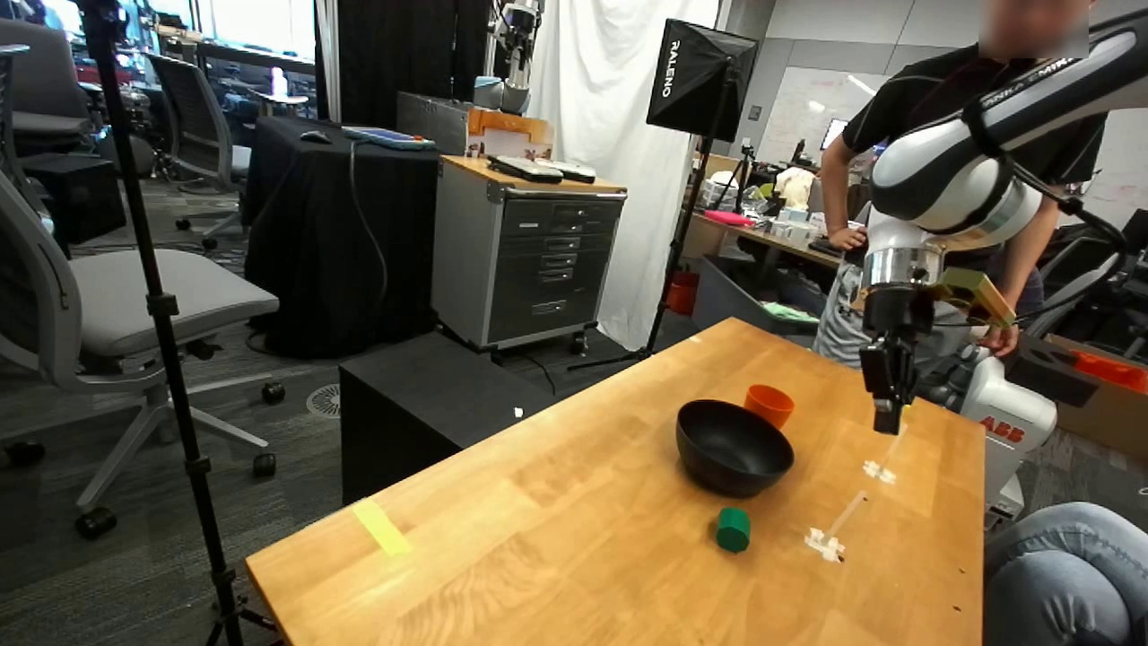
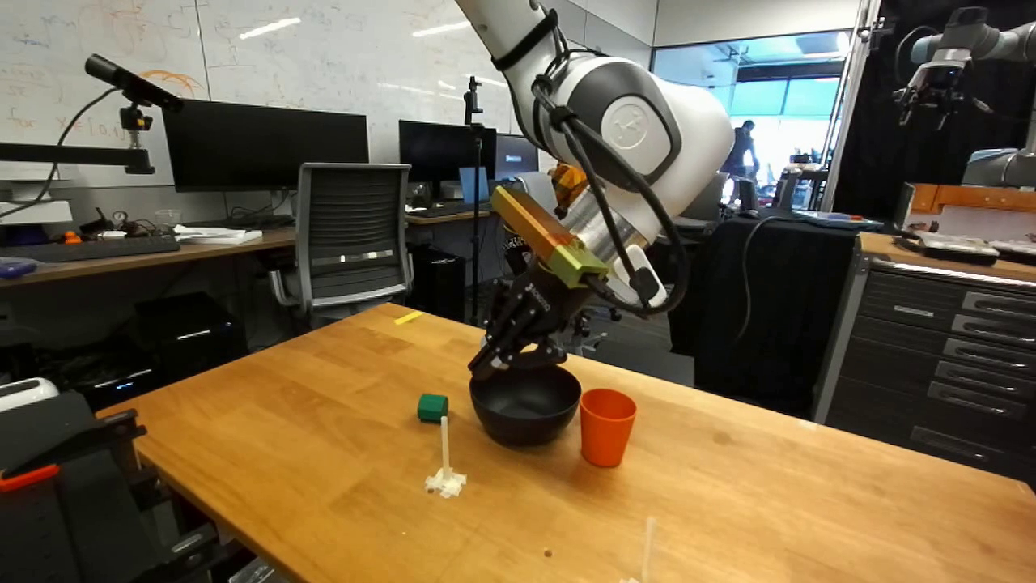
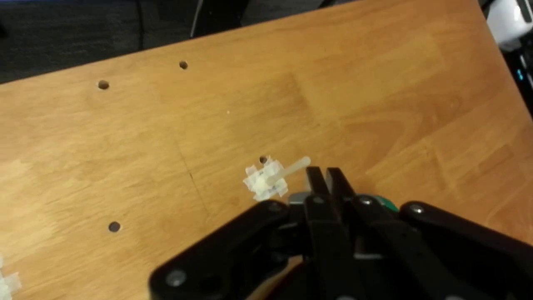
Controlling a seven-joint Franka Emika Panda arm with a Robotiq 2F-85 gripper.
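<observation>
My gripper (image 1: 889,424) points down above the table, its two fingers close together in the wrist view (image 3: 327,172). It looks shut, and nothing shows between the fingertips. A black bowl (image 1: 734,447) sits on the table, with an orange cup (image 1: 770,404) beside it. On the bowl's other side lies a green block (image 1: 733,529); only a green sliver (image 3: 388,202) shows past the fingers in the wrist view. Exterior view 2 has the gripper (image 2: 477,369) overlapping the rim of the bowl (image 2: 524,408). A bit of yellow peeks out behind the gripper.
Two thin pale sticks are taped upright to the table, one (image 1: 847,515) nearer the green block and another (image 1: 893,452) closer to the gripper. A person (image 1: 969,118) stands behind the arm. Much of the wooden tabletop (image 1: 517,538) is bare.
</observation>
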